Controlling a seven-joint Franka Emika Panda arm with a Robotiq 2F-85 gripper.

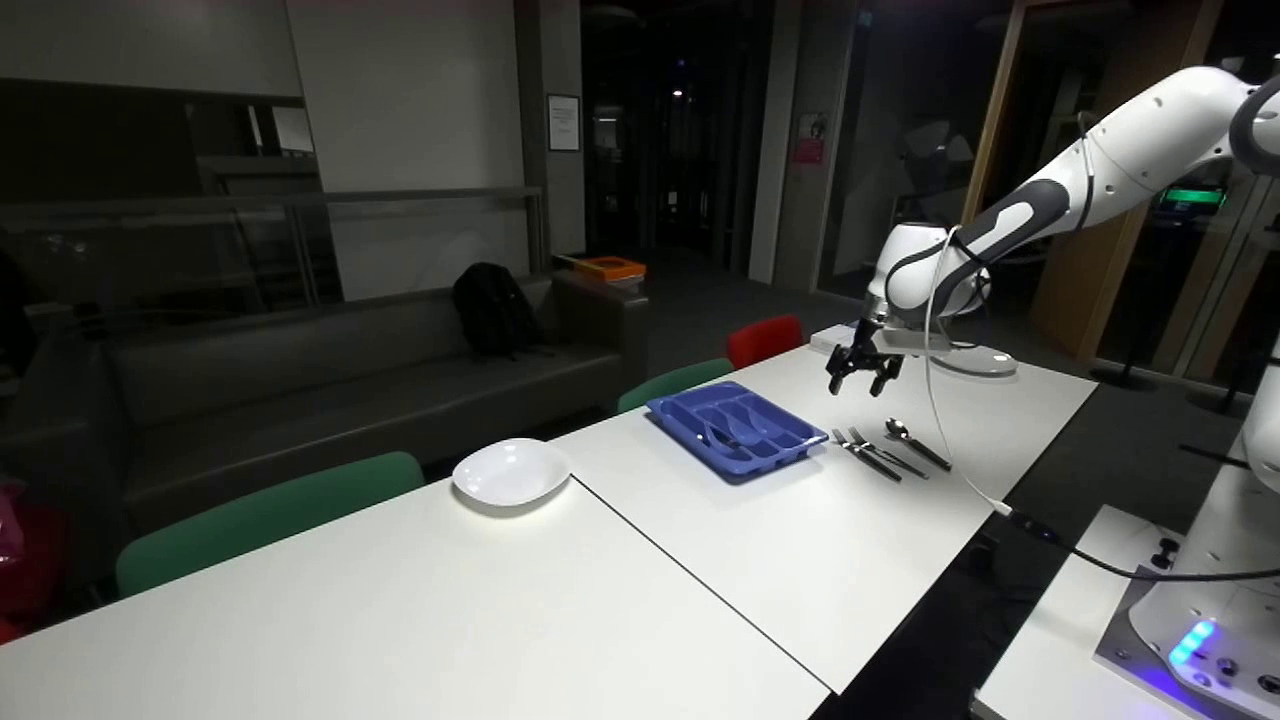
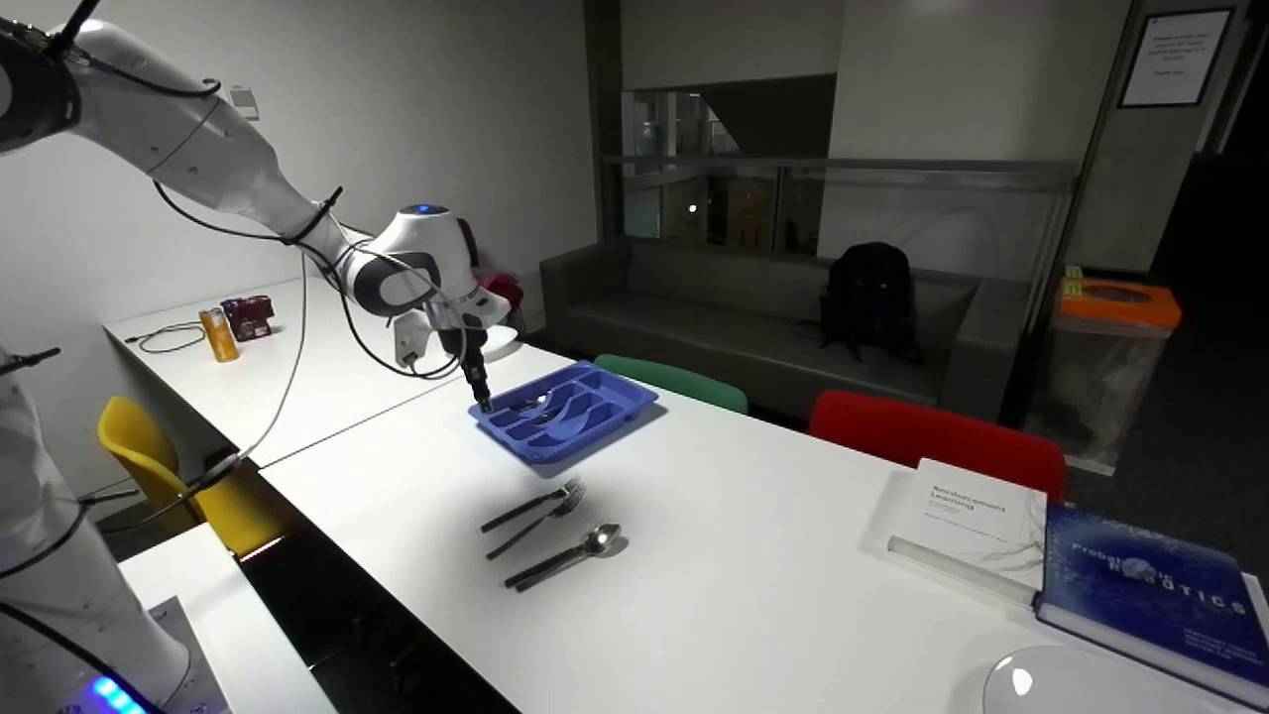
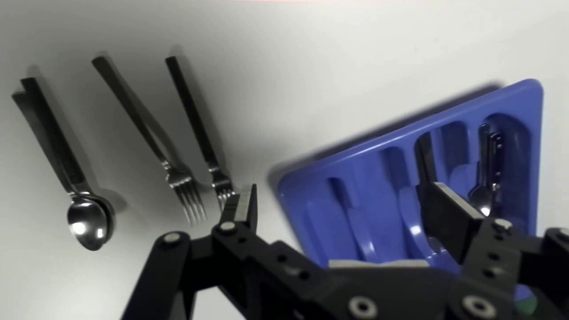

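Note:
My gripper (image 1: 859,378) is open and raised above the table, with nothing held between its fingers. In the wrist view, one finger (image 3: 246,205) overlaps the tines of a fork, and the other is seen against the blue cutlery tray (image 3: 352,152). The tray holds some cutlery, including a small spoon (image 3: 481,198) in an end compartment. Outside it, a dark-handled fork (image 3: 193,114) and another fork (image 3: 130,109) lie side by side on the white table. Farther from the tray, two spoons (image 3: 87,221) lie together, one partly covering the other.
A white bowl (image 1: 511,472) stands beyond the tray on the neighbouring table. Books (image 2: 970,518) and a pale round dish (image 2: 1071,684) occupy the opposite end. Bare tabletop (image 2: 761,547) spreads between the books and cutlery. A cable hangs from the arm.

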